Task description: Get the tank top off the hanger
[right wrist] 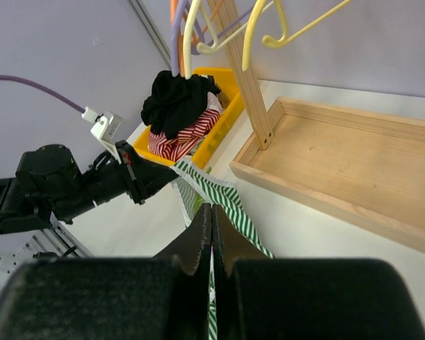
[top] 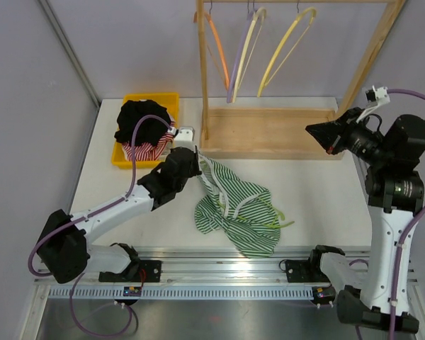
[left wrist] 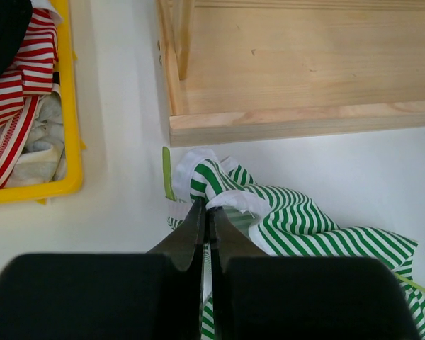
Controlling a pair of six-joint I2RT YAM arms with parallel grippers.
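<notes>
A green-and-white striped tank top (top: 244,216) lies rumpled on the white table, one corner raised to my left gripper (top: 198,170). In the left wrist view, that gripper is shut on the white-edged cloth of the tank top (left wrist: 304,219). Parts of a light green hanger (top: 286,225) stick out at the garment's right side; one green end (left wrist: 168,173) shows beside the left fingertips. Cloth hides most of the hanger. High at the right, well away from the garment, is my right gripper (top: 319,139). Its fingers (right wrist: 191,241) are close together with nothing visible between them.
A wooden rack (top: 269,134) stands at the back with orange, purple and yellow hangers (top: 287,42) on its rail. At the back left, a yellow bin (top: 118,157) holds black and red-striped clothes. The table is clear at front left and right.
</notes>
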